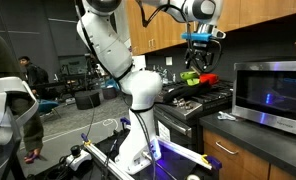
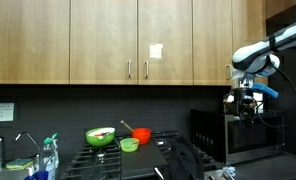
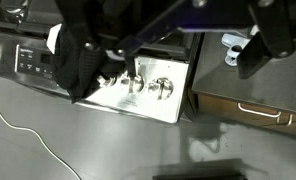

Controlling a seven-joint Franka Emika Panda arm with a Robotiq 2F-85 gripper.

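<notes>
In the wrist view my gripper points down, its two dark fingers wide apart and nothing visible between them. It hangs high above the counter edge where stove and drawers meet; in exterior view 2 the gripper (image 2: 246, 114) is at the right, in front of the microwave (image 2: 256, 138). On the stove stand a large green bowl (image 2: 100, 137), a red pot (image 2: 141, 135) and a smaller green pot (image 2: 129, 145), all well away from my gripper. A dark cloth (image 3: 83, 62) drapes over the stove's front.
A small silvery object (image 3: 232, 44) lies on the counter right of the stove. Stove knobs (image 3: 160, 88) and a drawer handle (image 3: 258, 110) line the front edge. Bottles (image 2: 49, 158) stand by the sink at the left. Cabinets (image 2: 168, 45) hang above; the floor (image 3: 138, 145) in front is mostly clear.
</notes>
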